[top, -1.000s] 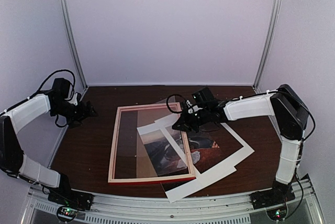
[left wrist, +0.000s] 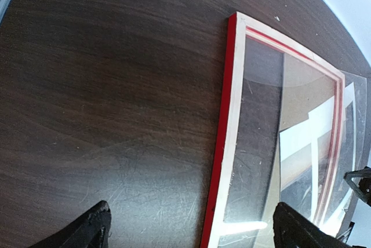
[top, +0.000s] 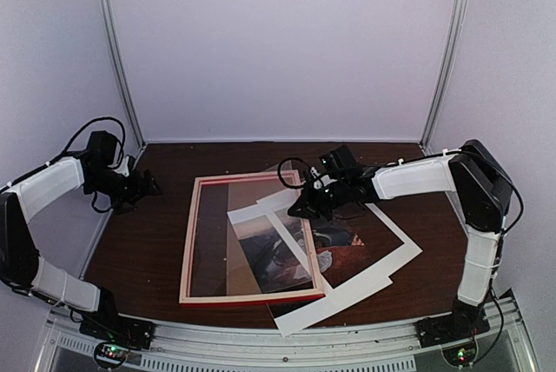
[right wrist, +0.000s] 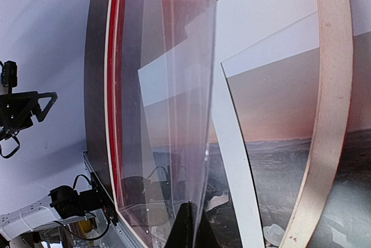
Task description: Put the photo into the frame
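Observation:
The wooden frame [top: 188,237], pale with red sides, lies flat in the middle of the table. Photo prints with white borders [top: 395,259] show through its opening and stick out to its right, partly covered by its right rail. Rising from between the fingers of my right gripper is a clear sheet [right wrist: 188,80]; they are shut on its edge above the frame's right part. Through the sheet the frame's far rail is visible. My left gripper [top: 155,186] stands open and empty, left of the frame, above bare table.
Inside the opening, a brown strip [top: 241,259] runs beside the prints. Bare dark table [left wrist: 104,103] extends left of the frame. White walls enclose the back and sides, and a metal rail [top: 287,337] borders the front.
The right gripper has shifted very slightly to the right. Frame, prints and left arm look the same.

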